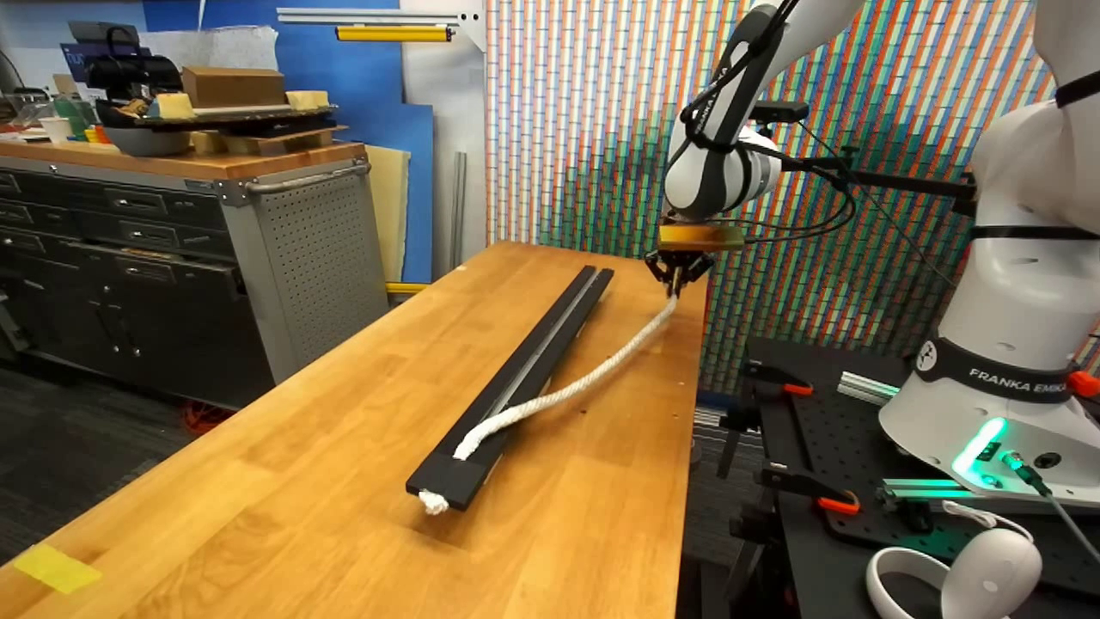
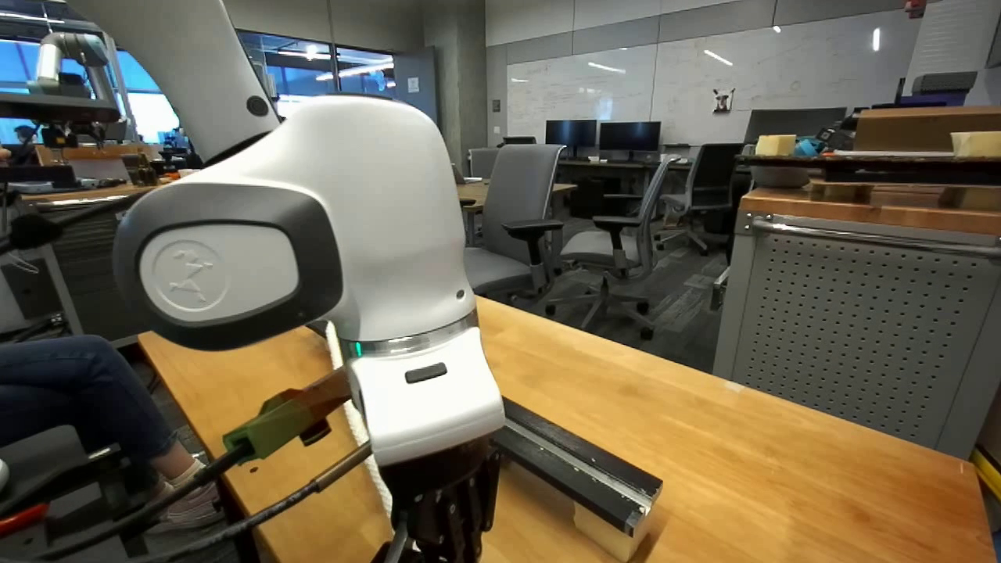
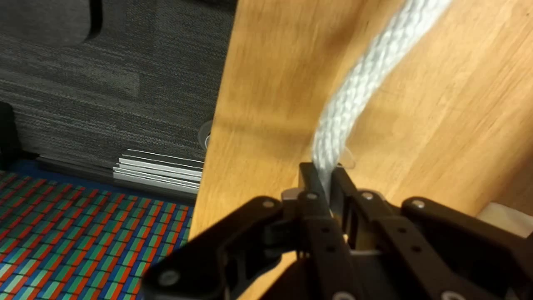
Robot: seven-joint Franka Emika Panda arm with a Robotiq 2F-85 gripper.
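A white braided rope (image 1: 593, 378) runs from the near end of a black slotted rail (image 1: 546, 356) up to my gripper (image 1: 675, 290). Its near tip (image 1: 435, 502) pokes out below the rail's front end, and a short stretch lies on top of the rail. The rest arcs off to the right, above the tabletop. In the wrist view the gripper is shut on the rope (image 3: 357, 82), which comes out between the fingertips. The gripper hangs over the table's far right part, right of the rail. Exterior view 2 shows the rail (image 2: 577, 464) partly behind the arm.
The wooden table (image 1: 340, 454) is largely bare, with yellow tape (image 1: 57, 567) at its near left corner. A pale block (image 2: 608, 533) props up the rail's end. Beyond the table's right edge stand the robot base (image 1: 990, 402) and a black side table (image 1: 815, 547).
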